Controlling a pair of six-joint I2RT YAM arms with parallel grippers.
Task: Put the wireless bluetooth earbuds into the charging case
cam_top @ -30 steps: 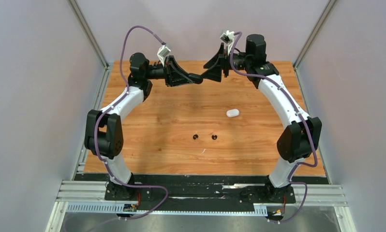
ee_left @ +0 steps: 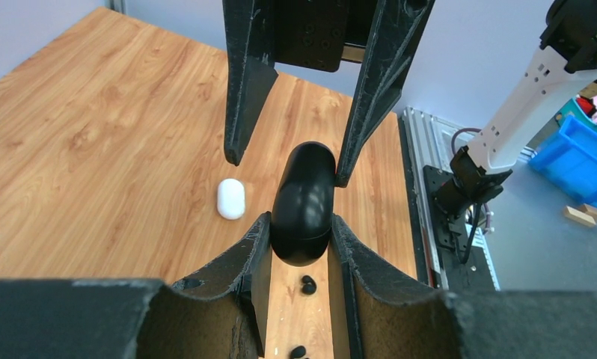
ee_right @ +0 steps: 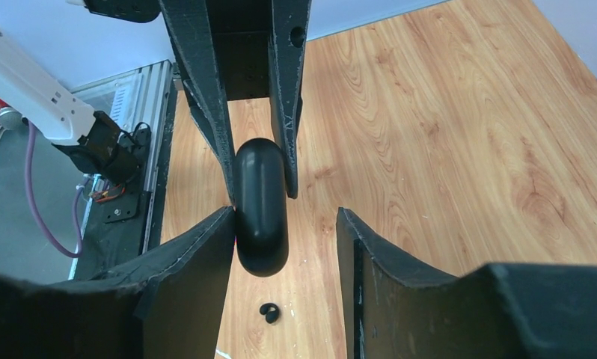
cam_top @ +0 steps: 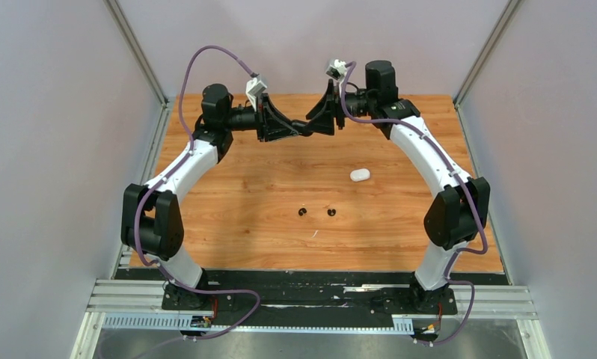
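A glossy black oval charging case (ee_left: 303, 202) (ee_right: 260, 206) hangs in the air between the two grippers. My left gripper is shut on it. My right gripper is part open around the case, with one finger at its side and a gap beside the other. Two small black earbuds (cam_top: 302, 212) (cam_top: 331, 212) lie on the lower middle of the wooden table. A white oval case (cam_top: 360, 175) lies to the right of them.
The wooden table (cam_top: 250, 232) is mostly clear, with a thin white strip (cam_top: 315, 233) near the earbuds. Walls stand at the sides and back.
My right gripper has moved left onto the black case. My left gripper has shifted slightly down with the case in it.
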